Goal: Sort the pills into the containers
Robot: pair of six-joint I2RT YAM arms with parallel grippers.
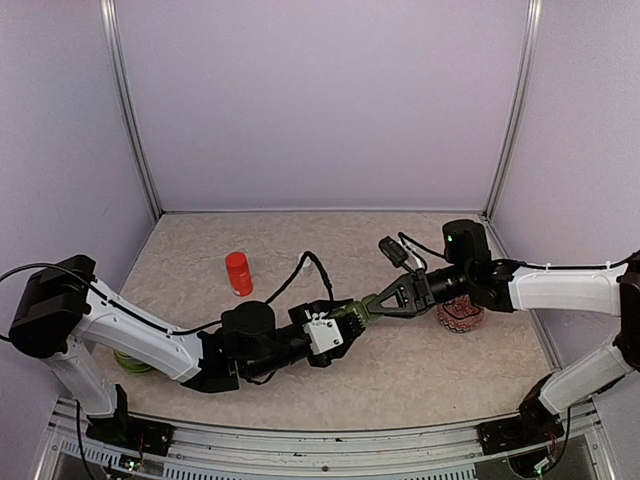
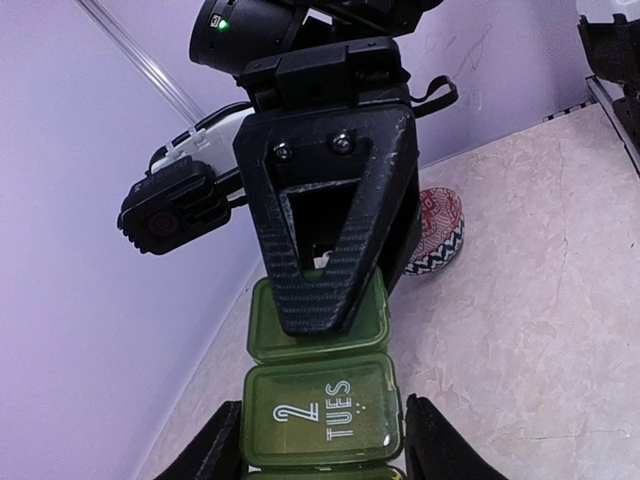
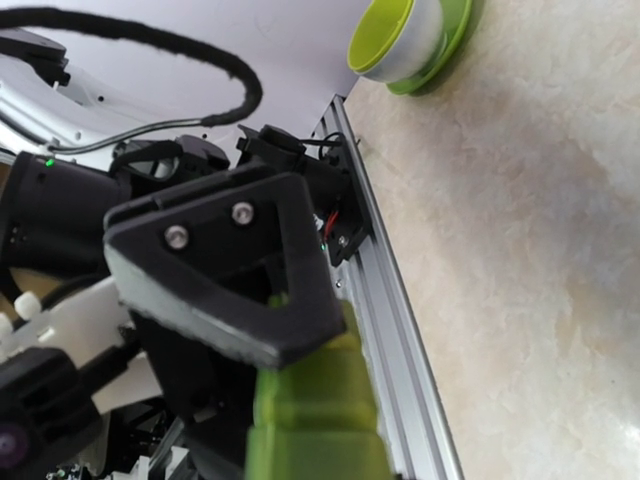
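A green pill organizer (image 2: 320, 410) with "2 TUES" on one lid hangs above the table between my two arms. My right gripper (image 1: 385, 305) is shut on its far end; one of those fingers (image 2: 320, 290) presses against a lid in the left wrist view. Fingers of my left gripper stand on both sides of the near lids, very close to the box edges. Whether they grip it or stand slightly apart cannot be told. The lids in view are down, and no pills show. In the right wrist view the organizer (image 3: 318, 410) is blurred.
A red canister (image 1: 238, 273) stands at the back left. A red patterned bowl (image 1: 460, 314) sits beneath the right arm. Partly behind the left arm is a green-and-white cup (image 3: 405, 40) on a green base. The table's back is mostly clear.
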